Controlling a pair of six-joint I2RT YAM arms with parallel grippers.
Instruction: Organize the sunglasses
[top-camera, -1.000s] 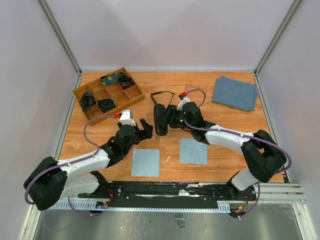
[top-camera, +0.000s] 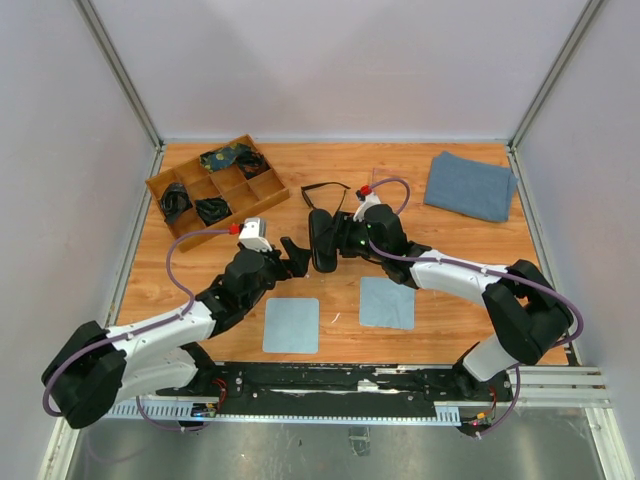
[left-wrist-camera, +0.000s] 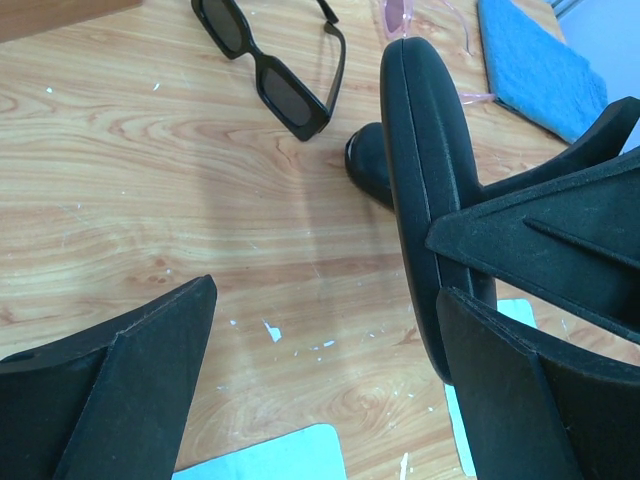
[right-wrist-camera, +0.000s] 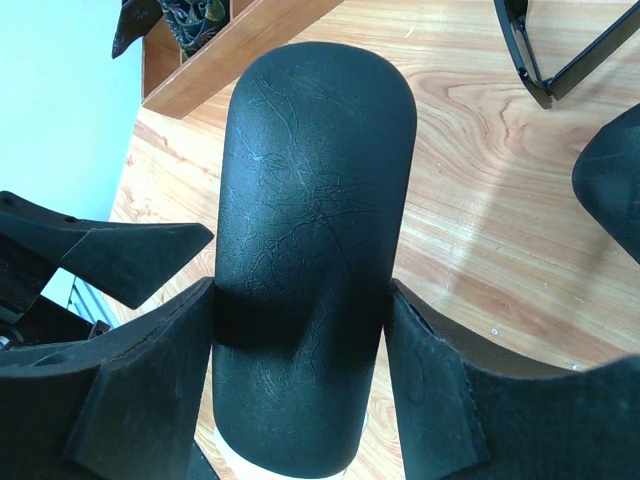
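A long black glasses case (top-camera: 323, 240) is gripped by my right gripper, its fingertips on either long side; in the left wrist view it stands edge-on. My left gripper is open just left of the case, its right finger close to it; whether they touch is unclear. Black sunglasses (left-wrist-camera: 285, 95) lie on the table behind the case. Pink glasses (left-wrist-camera: 396, 15) are partly hidden further back.
A wooden compartment tray (top-camera: 267, 197) with several dark bundles sits back left. A blue cloth (top-camera: 470, 187) lies back right. Two light pads (top-camera: 291, 325) (top-camera: 387, 302) lie at the front.
The case and right gripper have barely moved. My left gripper has shifted slightly beside the case.
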